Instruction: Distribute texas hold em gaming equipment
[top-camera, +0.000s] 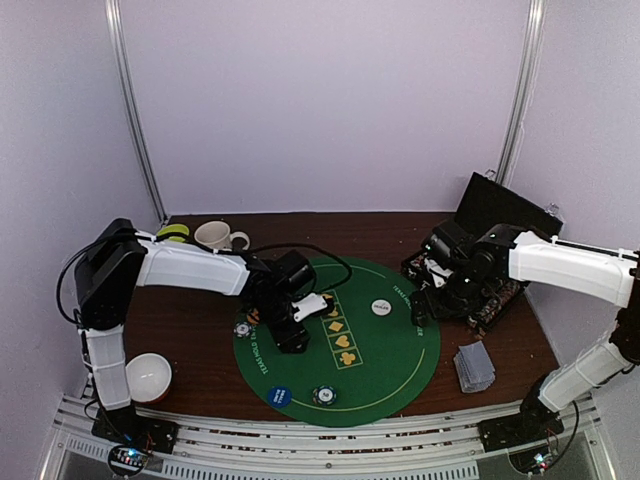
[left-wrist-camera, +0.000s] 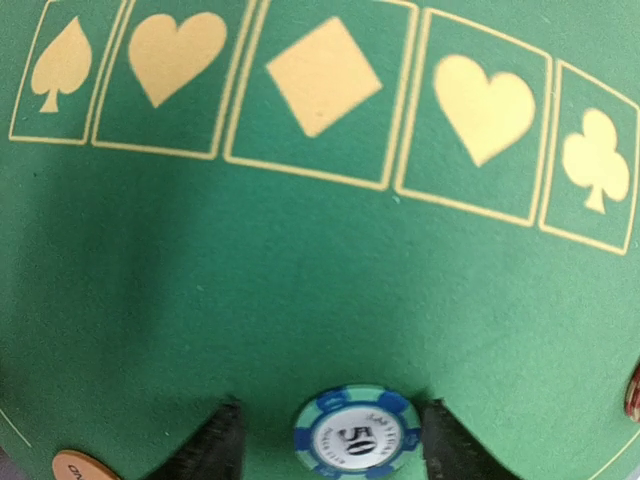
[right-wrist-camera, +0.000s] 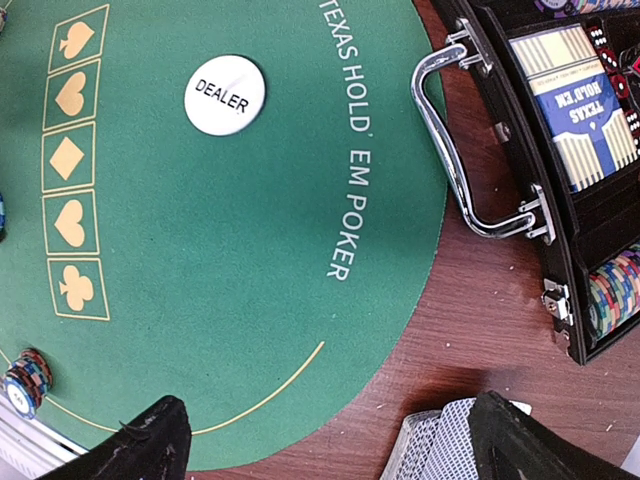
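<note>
My left gripper is low over the green mat (top-camera: 390, 350), fingers apart around a blue-edged 50 chip (left-wrist-camera: 358, 437); the left finger stands clear of it, the right one is close beside it. My right gripper is open above the mat's right edge, near a card stack (top-camera: 474, 367). The open chip case (right-wrist-camera: 555, 290) holds chips and a boxed deck (right-wrist-camera: 580, 110). A white dealer button (right-wrist-camera: 225, 95) lies beside the card boxes. A chip stack (right-wrist-camera: 27, 383) and a blue disc (top-camera: 280, 396) sit at the mat's near side.
A white bowl (top-camera: 148, 377) stands at the near left. A mug (top-camera: 214, 236) and a green cup (top-camera: 172, 231) are at the back left. The wooden table (top-camera: 300, 230) is clear at the back middle.
</note>
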